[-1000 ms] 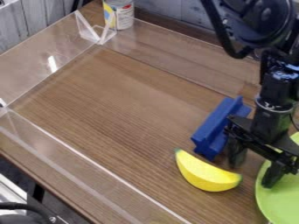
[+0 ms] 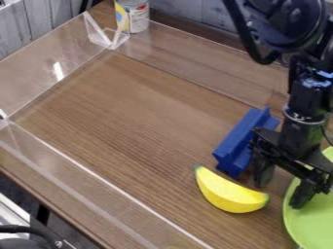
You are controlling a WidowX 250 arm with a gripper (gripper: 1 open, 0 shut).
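Observation:
My black gripper (image 2: pixel 279 175) is low at the right of the camera view, its fingers open, one beside a blue block (image 2: pixel 237 139) and one over the rim of a green plate or bowl (image 2: pixel 311 221). Whether the fingers touch either is hard to tell. A yellow banana-like piece (image 2: pixel 228 195) lies on the wooden table just left of and below the gripper. The gripper hides part of the blue block and of the green dish.
A can (image 2: pixel 131 16) stands at the back left of the table (image 2: pixel 117 117). Clear plastic edging runs along the left side. The middle and back of the table are otherwise clear.

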